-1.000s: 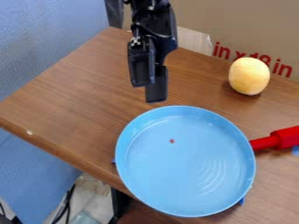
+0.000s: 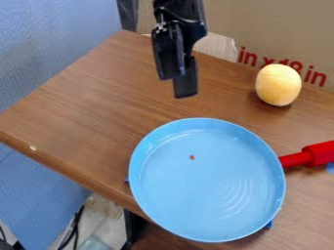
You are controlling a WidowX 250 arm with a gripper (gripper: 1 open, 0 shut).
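My black gripper (image 2: 177, 76) hangs over the middle-back of the wooden table, above and behind a light blue round plate (image 2: 209, 190); whether its fingers are open or shut is unclear from this view. A round pale yellow object (image 2: 278, 85) stands to the right of the gripper. A red object (image 2: 312, 156) lies at the plate's right, partly out of frame, with some blue beside it.
The left part of the table (image 2: 72, 117) is clear. A cardboard panel with red print stands along the back. The table's left edge drops to a blue surface and cables.
My gripper has shifted slightly right and upward in the view, away from the plate. The objects on the table have not moved.
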